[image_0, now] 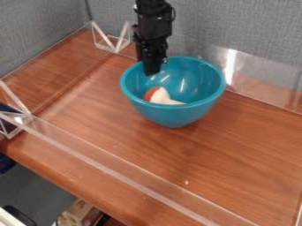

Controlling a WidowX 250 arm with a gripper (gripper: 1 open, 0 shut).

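A turquoise bowl (192, 107) stands on the wooden table (154, 163) toward the back. Inside it, on the near left, lies a small pale object with a red part (163, 96). My black gripper (153, 68) points down at the bowl's back-left rim, above and behind the small object. Its fingertips are dark and small, so I cannot tell whether they are open or shut, or whether they touch the rim.
Clear acrylic walls edge the table, with white corner brackets (111, 41) at the back left and at the left edge. Grey panels stand behind. The front and right of the table are clear.
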